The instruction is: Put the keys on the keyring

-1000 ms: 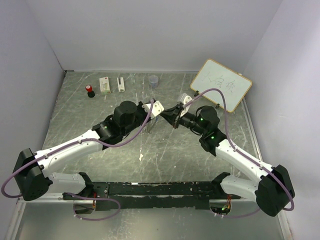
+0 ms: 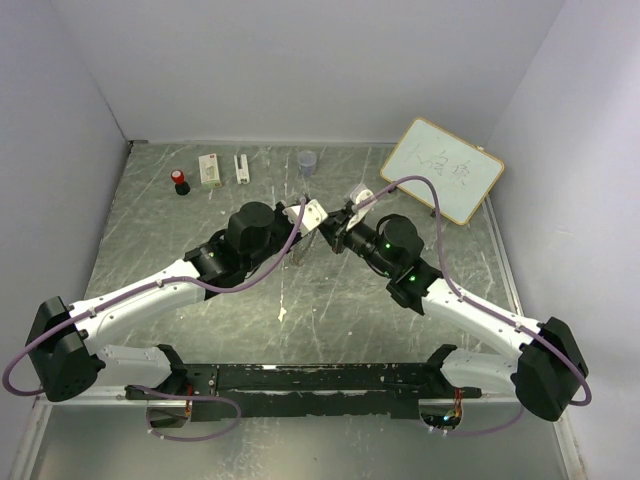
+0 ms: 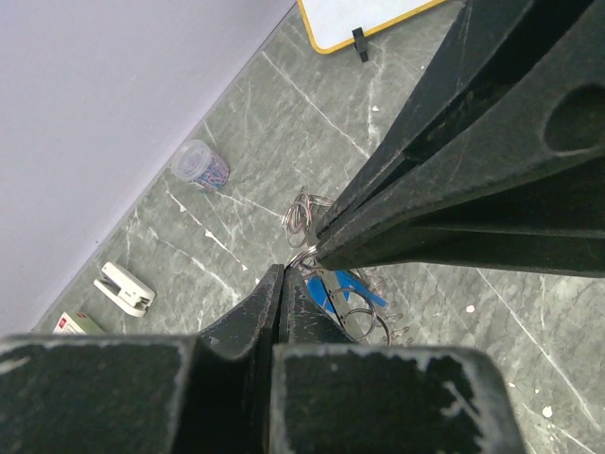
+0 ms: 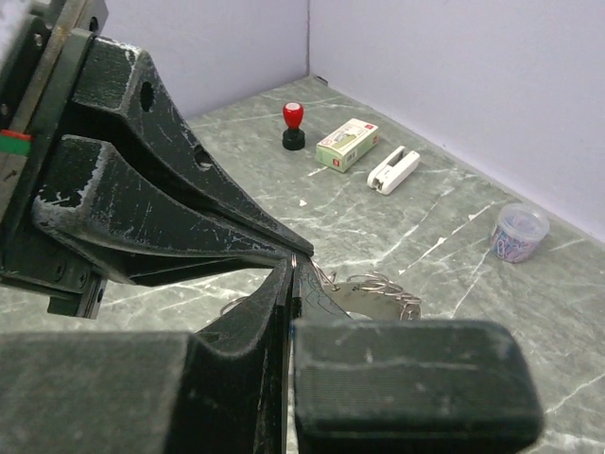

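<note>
My left gripper is shut, and the thin silver wire of the keyring (image 3: 301, 214) runs to its tips. Loops of wire and a blue piece (image 3: 345, 289) hang below, beside the tips. From the other side comes my right gripper, its fingers closed together right against the left one's tips. Whether thin wire lies between the right fingers cannot be made out. Behind the tips in the right wrist view show wire coils and a flat silver key (image 4: 364, 301). In the top view the two hands meet over the table and hide most of the bunch.
A clear lidded tub (image 2: 307, 162) stands at the back, with a white stapler (image 2: 242, 168), a small box (image 2: 209, 170) and a red-topped stamp (image 2: 180, 182) to its left. A whiteboard (image 2: 443, 170) stands at the back right. The front of the table is clear.
My right gripper has shifted a little left, closer in against the left gripper's tips. The left arm has stayed put.
</note>
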